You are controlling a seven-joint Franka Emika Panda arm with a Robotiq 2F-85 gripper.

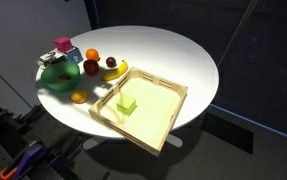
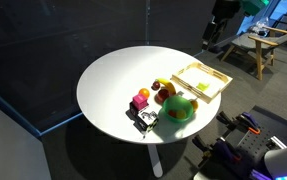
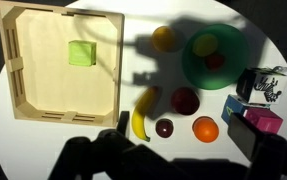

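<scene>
My gripper is open above the round table, its dark fingers wide apart with nothing between them. In exterior view 2 the gripper (image 2: 217, 42) hangs high, clear of everything on the table. A light green block (image 3: 82, 53) sits inside a shallow wooden tray (image 3: 68, 117), left of the gripper in the wrist view. The green bowl (image 3: 191, 70) holds a yellow item (image 3: 205, 44) and a red item (image 3: 215, 61). Between tray and bowl lie a banana (image 3: 141, 115), a red fruit (image 3: 185, 101), a dark round fruit (image 3: 164, 128) and an orange (image 3: 205, 129).
Another orange fruit (image 3: 163, 39) lies beside the bowl. A black-and-white box (image 3: 268, 85), a blue box (image 3: 233, 106) and a pink box (image 3: 264, 120) cluster near the table edge. The far side of the white table (image 1: 163, 45) is bare.
</scene>
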